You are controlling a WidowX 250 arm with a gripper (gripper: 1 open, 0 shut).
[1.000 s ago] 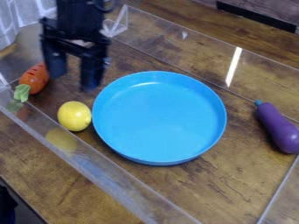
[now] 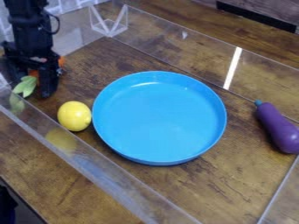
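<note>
My dark gripper (image 2: 33, 61) is at the upper left, down over the orange carrot, which is mostly hidden behind it; its green top (image 2: 26, 86) pokes out below. Whether the fingers are touching the carrot I cannot tell. A yellow lemon-like toy (image 2: 75, 115) lies just below and right of it. A large blue plate (image 2: 159, 115) fills the middle, with nothing on it.
A purple eggplant (image 2: 277, 128) lies at the far right. Clear walls (image 2: 82, 171) border the wooden surface (image 2: 176, 44). The area above and right of the plate is clear.
My gripper has moved left from above the blue plate's upper left and come lower onto the carrot, now covering most of it.
</note>
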